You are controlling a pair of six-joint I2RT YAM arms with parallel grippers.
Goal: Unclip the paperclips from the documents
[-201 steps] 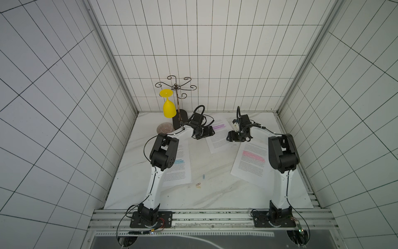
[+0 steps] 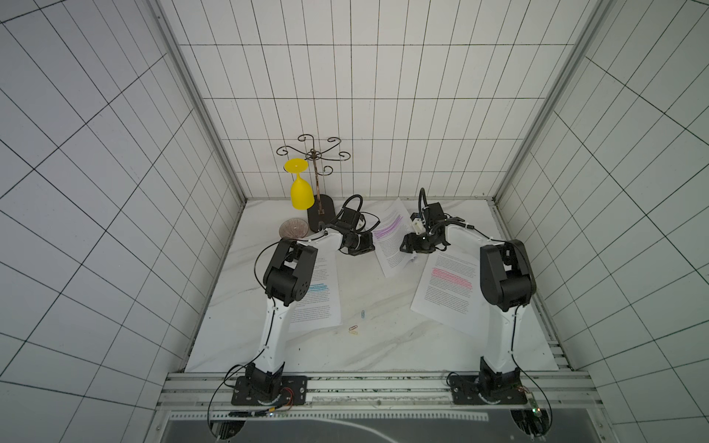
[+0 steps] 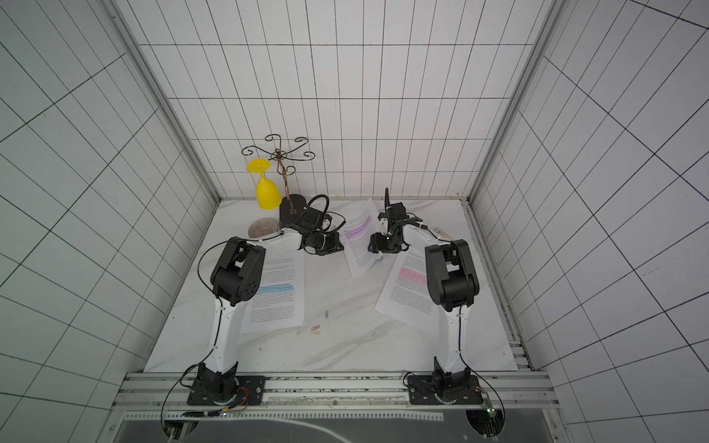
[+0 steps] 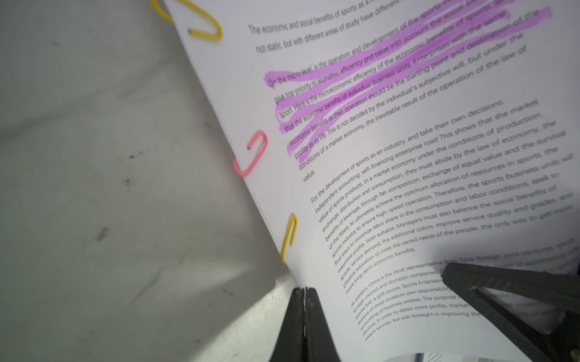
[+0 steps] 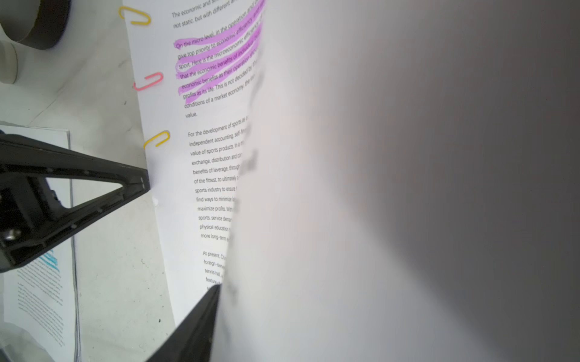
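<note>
The purple-highlighted document [image 2: 391,240] lies at the back middle between my grippers. In the left wrist view its left edge carries a yellow clip [image 4: 211,33], a pink clip [image 4: 256,154] and a second yellow clip [image 4: 290,235]. My left gripper is shut by that edge, below the lower clip, nothing visible between its fingertips. My right gripper [image 2: 407,247] is open at the sheet's right; in its wrist view lifted paper fills much of the picture and hides part of the fingers.
Blue-highlighted [image 2: 317,302] and pink-highlighted [image 2: 450,295] documents lie left and right. Loose paperclips [image 2: 353,327] lie front middle. A metal stand [image 2: 317,170] with a yellow glass [image 2: 301,192] stands back left. The front middle is mostly clear.
The purple-highlighted document has shifted and turned toward the right. My left gripper has moved slightly toward the front; my right gripper has moved only slightly.
</note>
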